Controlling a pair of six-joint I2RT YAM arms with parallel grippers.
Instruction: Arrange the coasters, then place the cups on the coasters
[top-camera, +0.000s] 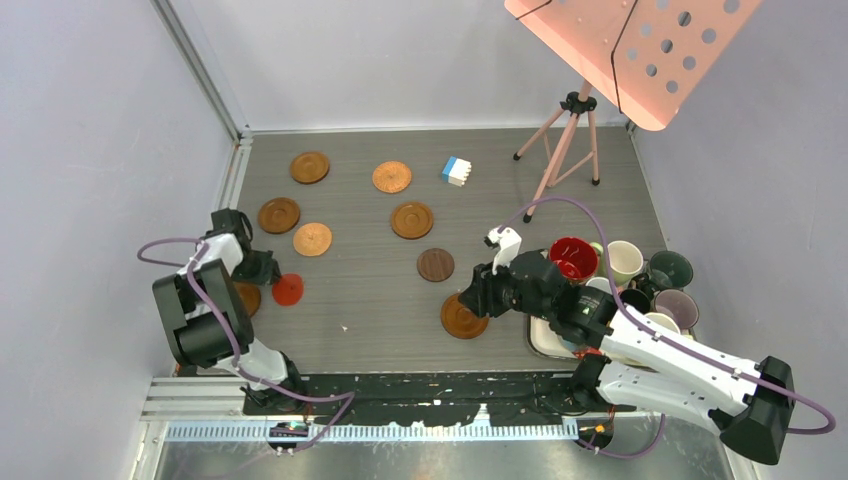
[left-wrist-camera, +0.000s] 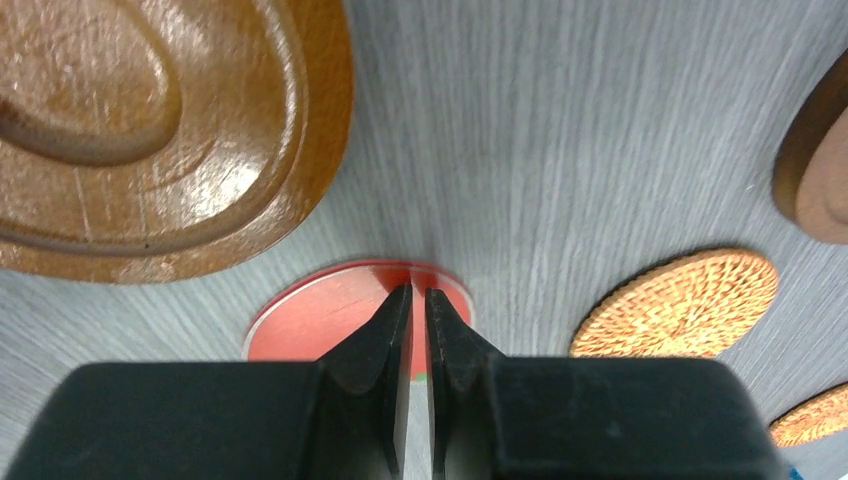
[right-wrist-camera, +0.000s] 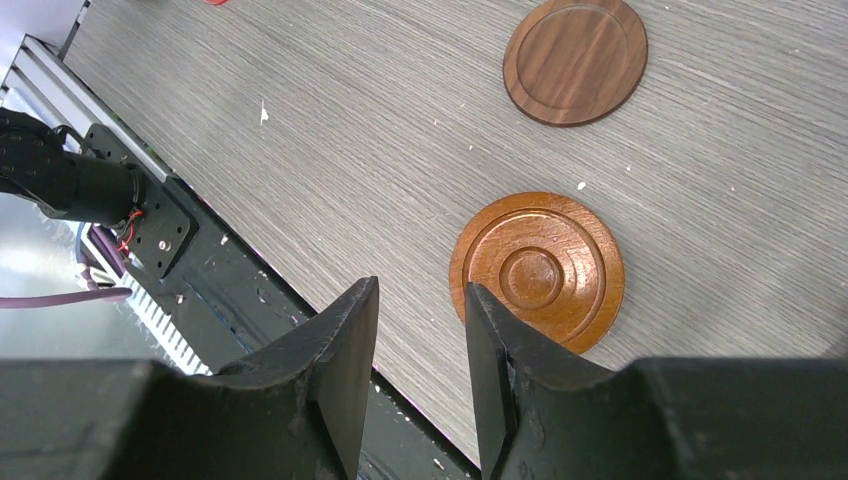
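Observation:
A thin red coaster lies flat at the left of the table; in the left wrist view this red coaster shows behind and between my fingertips. My left gripper is nearly closed over it, with a narrow gap and nothing seen held. Several cups, among them a red cup and a pale green cup, crowd together at the right. My right gripper stands open and empty near a brown coaster at the table's front.
Several wooden and woven coasters, such as a dark round one and a woven one, are spread about. A blue-and-white block sits at the back. The tripod stands at the back right. Bare table surrounds the front middle.

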